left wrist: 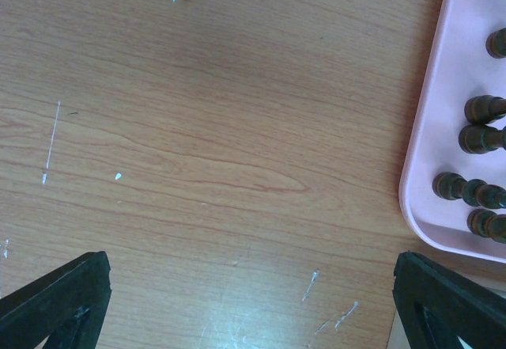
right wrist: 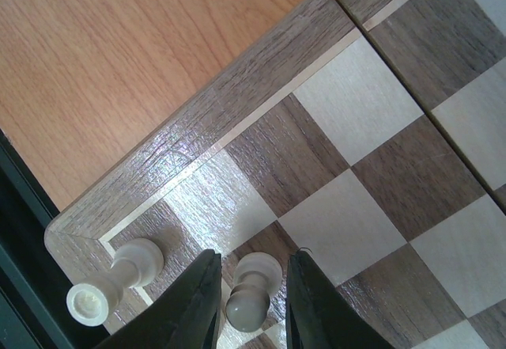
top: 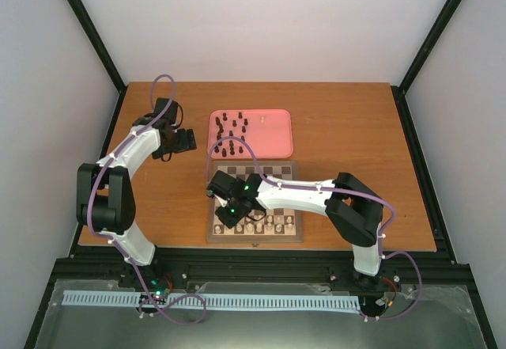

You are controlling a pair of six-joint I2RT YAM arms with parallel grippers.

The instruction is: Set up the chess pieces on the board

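Observation:
A white pawn (right wrist: 251,301) stands on a dark square of the chess board (right wrist: 190,132) in the right wrist view. My right gripper is around it, its fingers parted, with slim gaps on both sides of the pawn. To its left a white rook (right wrist: 118,280) occupies the corner square. In the top view more white pieces (top: 278,229) stand along the board's near rows; the right arm hides part of the board. My left gripper (top: 186,140) stands open and empty over bare table, left of the tray. Dark pieces (left wrist: 466,190) lie in the pink tray (left wrist: 419,143).
The pink tray (top: 273,134) sits just behind the board, its right half empty but for one white piece. Bare wooden table (top: 348,127) spreads to the right and left. The board's raised border (right wrist: 237,100) and the dark frame bar (right wrist: 32,262) lie close to the right gripper.

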